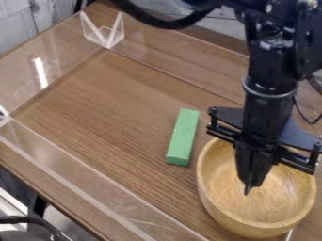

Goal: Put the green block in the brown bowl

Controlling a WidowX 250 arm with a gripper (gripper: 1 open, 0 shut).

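Note:
The green block (pixel 184 137) lies flat on the wooden table, just left of the brown bowl and apart from my gripper. Light tan inside, the brown bowl (pixel 229 207) sits at the lower right, its far part hidden behind the arm. My black gripper (pixel 248 185) points down over the bowl, and its fingertips show against the bowl's inside. I see no block at the fingertips. How far apart the fingers stand is not clear from this angle.
A clear, V-shaped plastic piece (pixel 104 30) stands at the back left of the table. Black cables (pixel 28 223) lie at the lower left corner, beyond the table's edge. The table just left (pixel 113 104) of the green block is clear.

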